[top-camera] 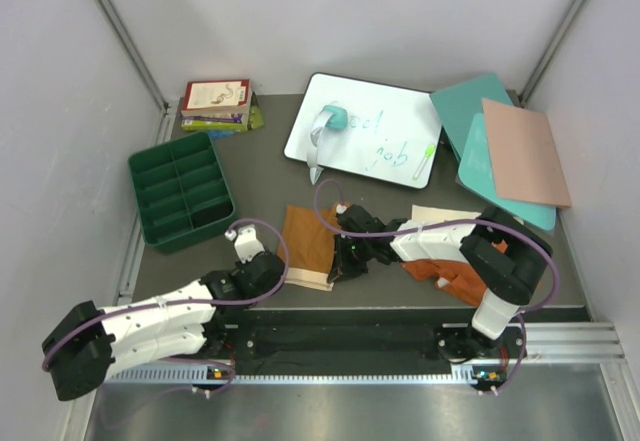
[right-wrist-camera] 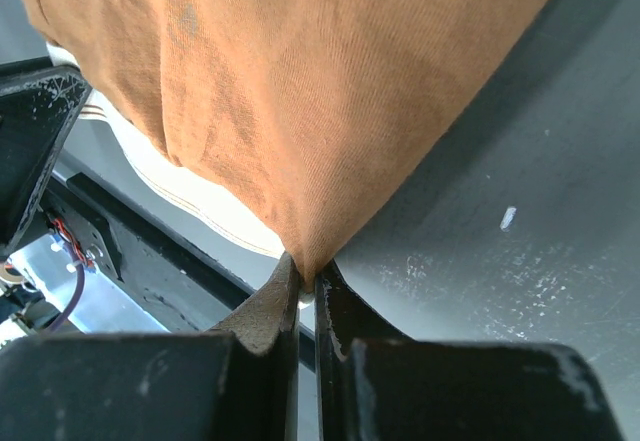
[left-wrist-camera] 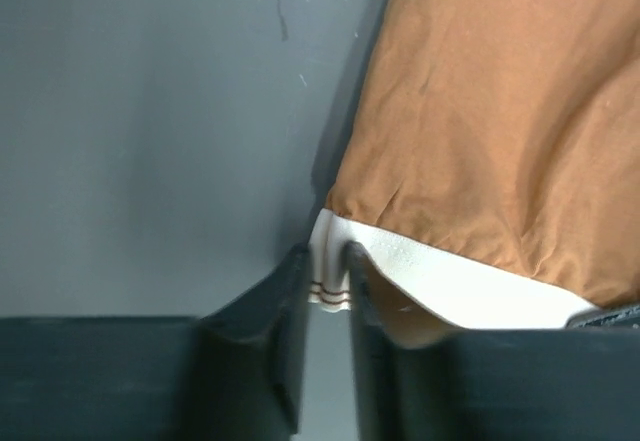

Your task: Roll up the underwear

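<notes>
Folded brown-orange underwear (top-camera: 308, 237) lies flat near the table's front, its white waistband (top-camera: 310, 278) towards me. At the waistband's left corner, my left gripper stands narrowly open, white band showing between its fingertips. The right gripper is shut on the brown cloth at the opposite front corner, where the fabric bunches into a point between its tips. A black part of the other arm shows at the edge of each wrist view.
More orange and cream cloth (top-camera: 465, 279) lies to the right, partly behind the right arm. A green compartment tray (top-camera: 172, 192) stands at left, with stacked books (top-camera: 218, 101) behind. The whiteboard (top-camera: 393, 121) and leaning folders (top-camera: 525, 151) occupy the back.
</notes>
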